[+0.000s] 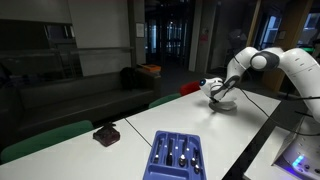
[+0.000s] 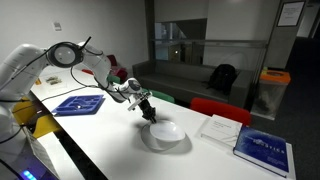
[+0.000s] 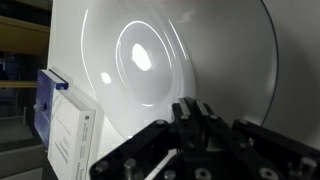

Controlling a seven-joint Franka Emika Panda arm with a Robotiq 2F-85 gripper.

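Note:
My gripper is shut on the near rim of a shiny white plate, with its dark fingers meeting at the edge. In the second exterior view the white plate leans at a tilt beside the gripper. Under and next to it shows a greyer round dish, its rim curving on the right of the wrist view. Whether the two dishes touch is hard to tell. From the first exterior view, the gripper is small and partly merges with the dishes.
A blue tray with several dark utensils stands on the white table. Two books, one white and one blue, lie past the dishes. A dark object sits on the table's far side. Mid-table is clear.

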